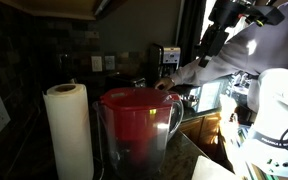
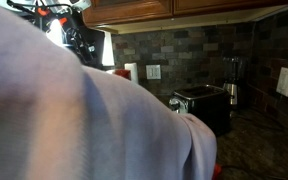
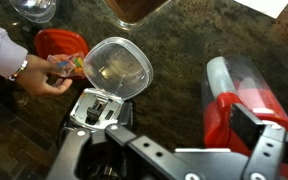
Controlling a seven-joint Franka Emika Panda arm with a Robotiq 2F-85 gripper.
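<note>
My gripper shows at the bottom of the wrist view, its dark fingers (image 3: 68, 158) spread apart. Nothing is visibly held between them. In exterior view 1 the same arm hangs at the upper right, above the counter. A pitcher with a red lid and a clear body (image 1: 134, 125) stands upright on the counter. From the wrist, a red and clear pitcher (image 3: 246, 85) appears close beside the right finger. Left of it is a silver and black appliance (image 3: 92, 108) with a round clear lid (image 3: 118, 68) raised.
A person's hand (image 3: 46, 74) holds a colourful packet (image 3: 70, 65) by a red container (image 3: 56, 42). A paper towel roll (image 1: 69, 130) stands left of the pitcher. A toaster (image 2: 202, 103) sits by the wall. The person's sleeve (image 2: 94, 120) blocks much of exterior view 2.
</note>
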